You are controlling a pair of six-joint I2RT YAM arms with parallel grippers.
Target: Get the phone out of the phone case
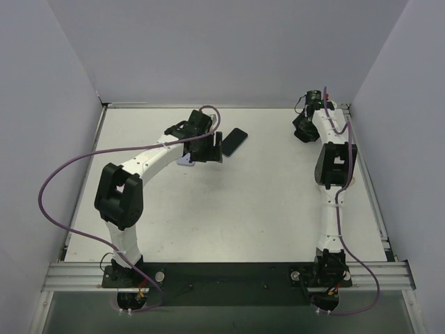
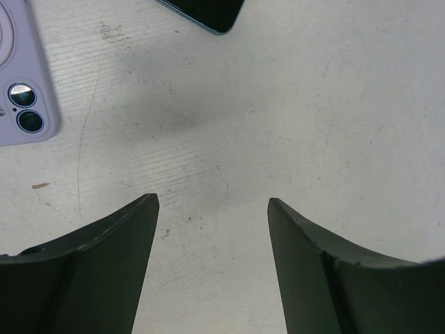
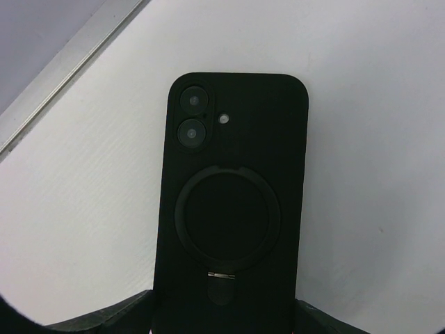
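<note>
A dark phone [image 1: 235, 141] lies in the middle back of the table, its end also at the top of the left wrist view [image 2: 205, 10]. A lilac phone case [image 2: 31, 104] with two camera openings lies left of it, partly under the left arm in the top view. My left gripper stands open over bare table near both. A black phone case or cased phone [image 3: 229, 195], with ring and camera lenses, lies at the back right; my right gripper is at its lower end, a finger at either side; whether they touch it is unclear.
The table's metal edge [image 3: 55, 83] runs close to the black phone at the back right. The centre and front of the table [image 1: 243, 209] are clear.
</note>
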